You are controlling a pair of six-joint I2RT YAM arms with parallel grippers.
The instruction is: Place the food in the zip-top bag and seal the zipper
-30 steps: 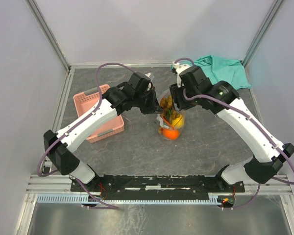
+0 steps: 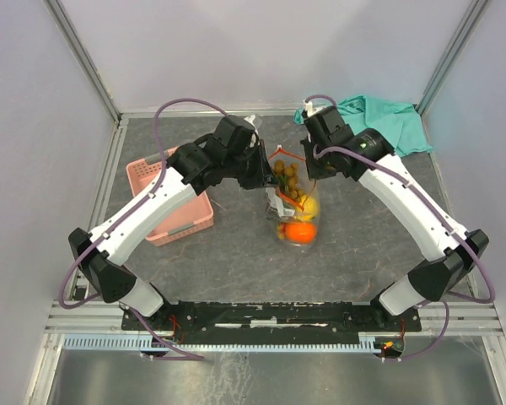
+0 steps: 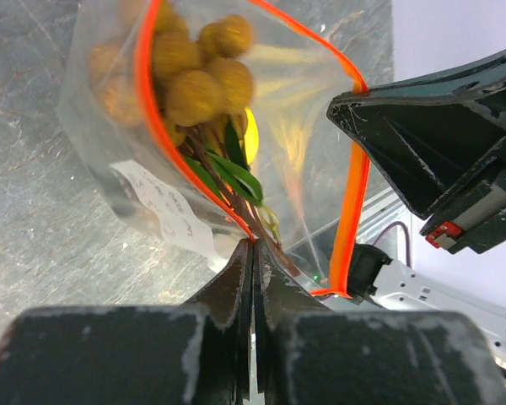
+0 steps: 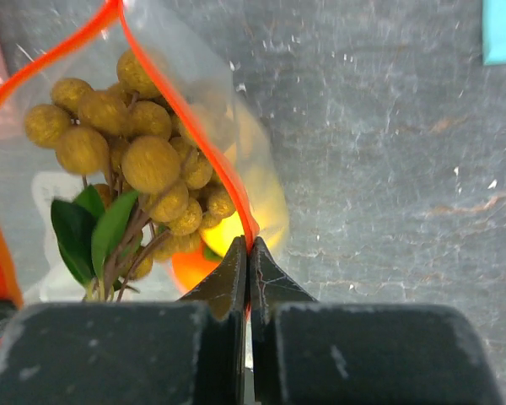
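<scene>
A clear zip top bag [image 2: 277, 221] with an orange zipper rim stands in the middle of the table, its mouth spread wide. Inside it are a cluster of small brown fruits [image 4: 152, 164] on stems with green leaves, a yellow fruit [image 2: 308, 207] and an orange fruit [image 2: 300, 232]. My left gripper is shut on one side of the bag's rim. On the opposite side, my right gripper is shut at the orange rim [image 4: 211, 152], whose thin edge runs down to its fingertips.
A pink basket [image 2: 204, 213], seemingly empty, stands left of the bag under my left arm. A teal cloth [image 2: 379, 118] lies crumpled at the back right. The table in front of the bag is clear.
My right gripper has gone from over the bag to its right rim, and the mouth is spread wider. The left gripper has shifted slightly.
</scene>
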